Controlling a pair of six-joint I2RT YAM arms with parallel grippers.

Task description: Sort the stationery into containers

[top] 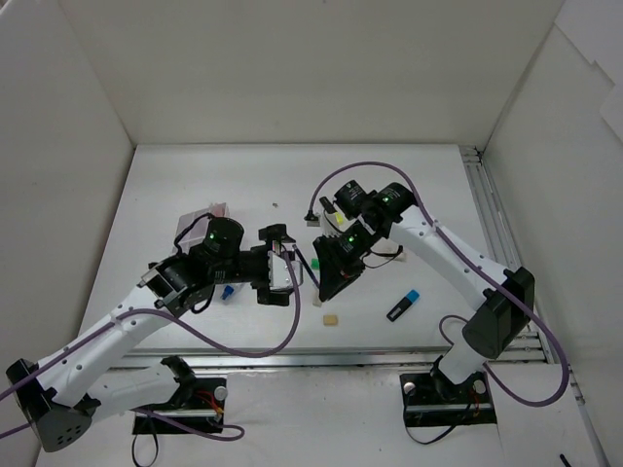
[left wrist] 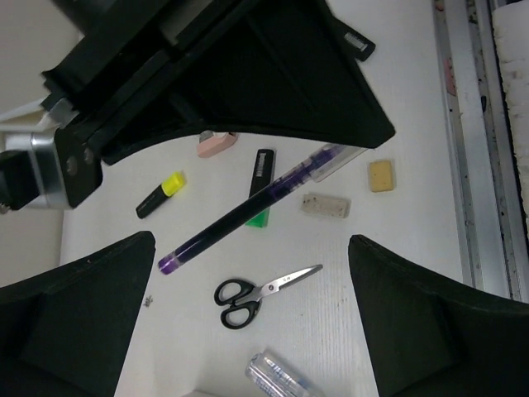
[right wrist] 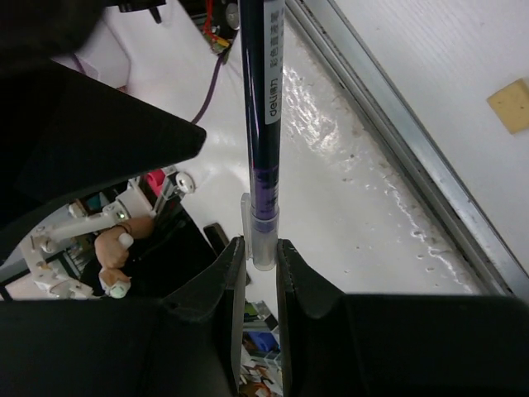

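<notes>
My right gripper is shut on a dark purple pen (right wrist: 264, 99), held by its clear-capped end. The pen (left wrist: 231, 217) crosses the left wrist view between the fingers of my open left gripper, which faces it in the air; nothing is clamped there. Below lie scissors (left wrist: 246, 308), a green highlighter (left wrist: 260, 186), a yellow highlighter (left wrist: 157, 195), a grey eraser (left wrist: 325, 205), a tan eraser (left wrist: 380, 175), a pink item (left wrist: 215, 145) and a blue-capped marker (top: 403, 304). The container (top: 192, 226) at left is partly hidden by my left arm.
The metal rail (top: 331, 358) runs along the front edge. A clear tube (left wrist: 279, 376) lies near the scissors. The back of the white board is clear. Both arms crowd the centre.
</notes>
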